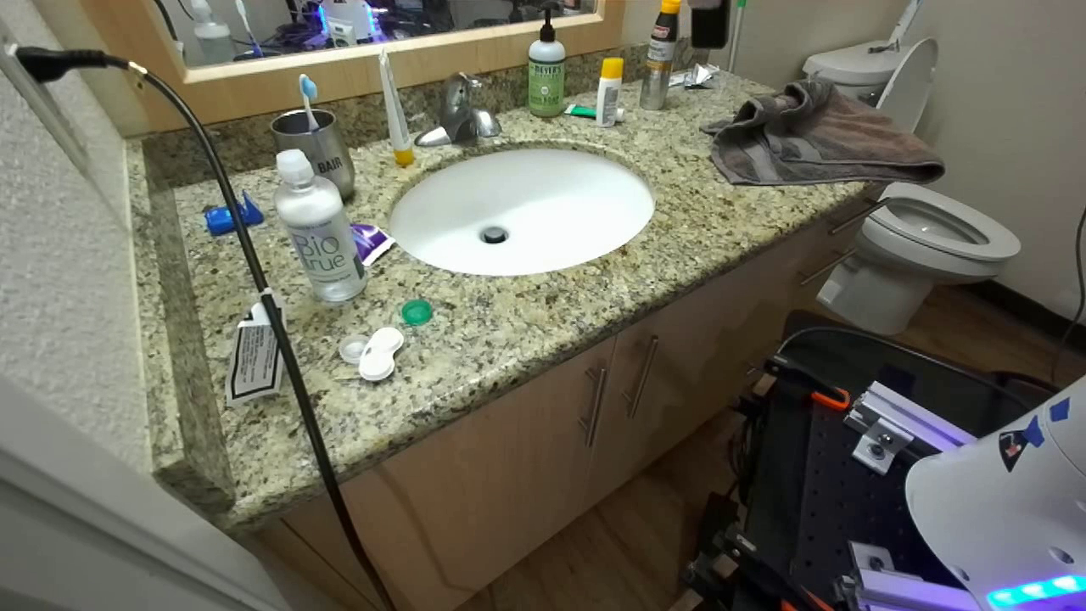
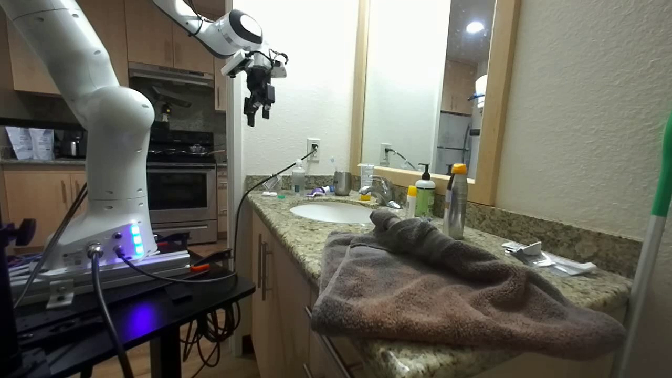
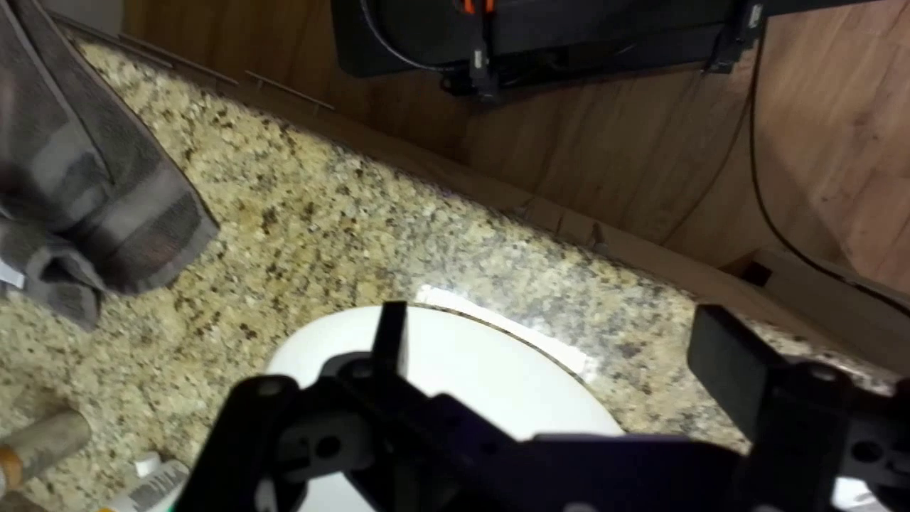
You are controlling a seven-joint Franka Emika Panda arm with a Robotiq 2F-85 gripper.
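Note:
My gripper (image 2: 258, 117) hangs in the air above the counter, fingers down. In the wrist view the gripper is open, its fingers wide apart with sink, countertop, towel and wooden floor seen beyond. Exterior view 1 catches just a dark finger end (image 1: 709, 25) at its top edge. Beneath lies the white oval sink (image 1: 570, 209), set in a speckled granite counter (image 1: 570, 305). A crumpled grey-brown towel (image 2: 434, 283) drapes over the counter's toilet-side end. A Biotrue bottle (image 1: 321, 229) stands upright near the left wall, with a white lens case (image 1: 378, 355) and green cap (image 1: 417, 311) before it.
A black cable (image 1: 244, 244) crosses the counter's left end. Around the faucet (image 1: 460, 112) stand a metal cup (image 1: 327, 158), an upright tube (image 1: 394, 107), a green soap bottle (image 1: 546, 76) and a spray can (image 1: 659, 61). The front counter strip is mostly bare.

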